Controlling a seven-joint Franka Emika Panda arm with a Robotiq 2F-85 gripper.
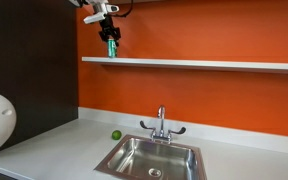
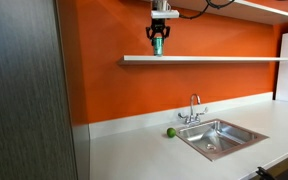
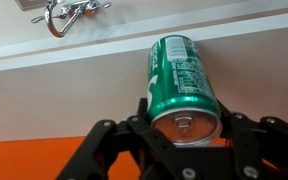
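A green can with a white label panel [image 3: 179,75] is between the black fingers of my gripper, which is shut on it. Its round metal end faces the wrist camera. In exterior view 1 the can [image 1: 111,48] is upright at the left end of the white shelf [image 1: 194,65], with the gripper [image 1: 110,36] around its upper part from above. Exterior view 2 has the can [image 2: 158,47] at shelf level under the gripper [image 2: 158,33]. Its base is at or just above the shelf; I cannot tell whether they touch.
Below, a steel sink [image 1: 112,162] with a faucet [image 1: 162,120] is set in the white counter [image 1: 59,145]. A green round fruit [image 1: 116,135] lies on the counter left of the sink. The shelf is bare to the can's right. An orange wall [image 1: 224,105] stands behind.
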